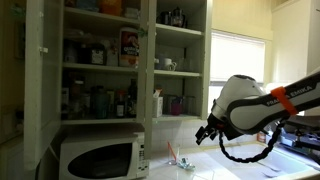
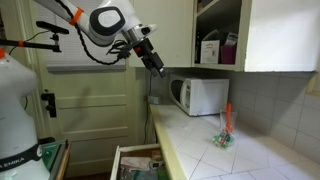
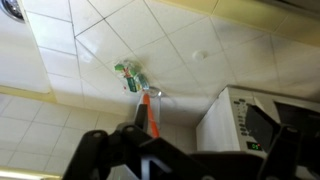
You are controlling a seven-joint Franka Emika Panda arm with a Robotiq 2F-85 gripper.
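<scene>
My gripper (image 1: 203, 134) hangs in the air above the white tiled counter, its fingers open and empty. The wrist view shows its dark fingers (image 3: 92, 156) spread wide at the lower edge. Below them on the tiles lies a small green-and-clear item (image 3: 129, 75), with a long orange-red object (image 3: 152, 115) beside it. In exterior view 2 the orange-red object (image 2: 228, 117) stands upright by the green item (image 2: 222, 139), near the tiled wall, well below and to the right of my gripper (image 2: 157, 68).
A white microwave (image 2: 198, 94) sits at the counter's far end. Above are open shelves (image 1: 103, 68) full of jars and bottles, with a cabinet door (image 1: 42, 85) swung open. An open drawer (image 2: 118, 165) juts out below the counter. The counter's front stretch (image 2: 195, 160) is clear.
</scene>
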